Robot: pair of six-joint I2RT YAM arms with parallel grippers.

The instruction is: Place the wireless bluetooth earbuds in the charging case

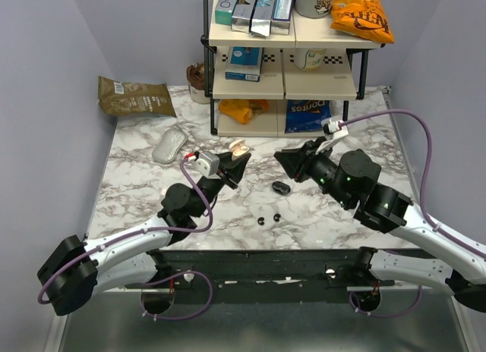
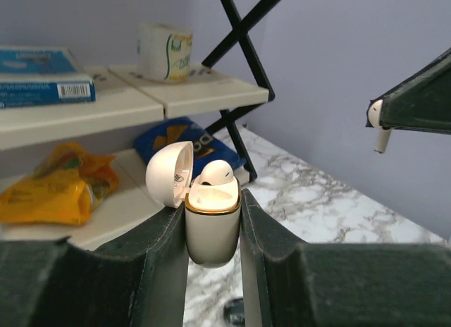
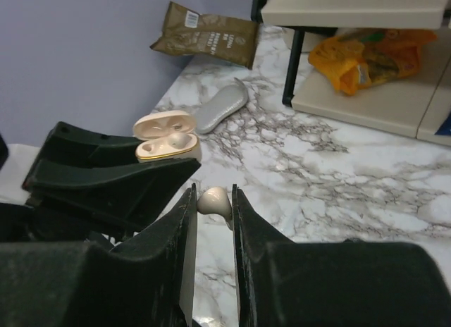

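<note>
The white charging case (image 2: 211, 228) is held upright with its lid open in my left gripper (image 1: 236, 164), whose fingers are shut on it; one rounded earbud top shows inside, in the left wrist and right wrist views. My right gripper is shut on a white earbud (image 3: 213, 199), raised to the right of the case and pointing toward it. In the left wrist view this earbud (image 2: 382, 137) hangs from the dark fingertip at upper right, apart from the case.
A shelf rack (image 1: 323, 83) with boxes and snack bags stands at the back. A dark oval object (image 1: 281, 187), a grey pouch (image 1: 168, 146) and small dark pieces (image 1: 261, 220) lie on the marble table (image 1: 137, 193). A brown bag (image 1: 135, 99) is at back left.
</note>
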